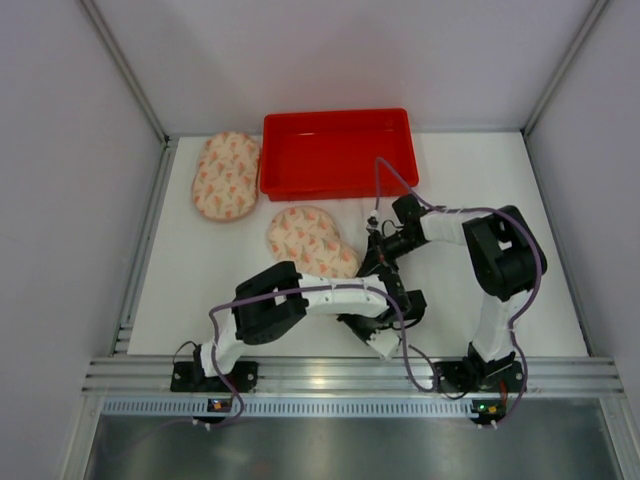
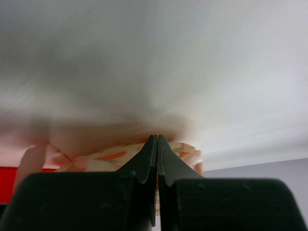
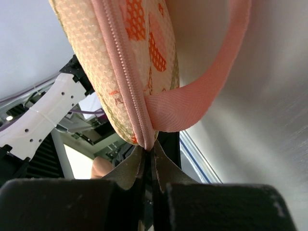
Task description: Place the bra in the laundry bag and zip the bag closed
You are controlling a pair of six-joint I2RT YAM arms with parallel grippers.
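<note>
The patterned laundry bag (image 1: 305,240) lies in the middle of the table, its lower part hidden under my left arm. My right gripper is shut at the end of the bag's pink zipper (image 3: 127,82), with a pink strap (image 3: 197,101) looping beside it; whether it grips any fabric is hard to tell. My left gripper is shut low over the white surface, a patterned fabric edge (image 2: 106,156) just beyond its tips; nothing clearly shows between them. The bra cannot be seen.
A second patterned piece (image 1: 225,175) lies at the back left, beside an empty red bin (image 1: 337,150) at the back. The left and right edges of the white table (image 1: 175,280) are clear.
</note>
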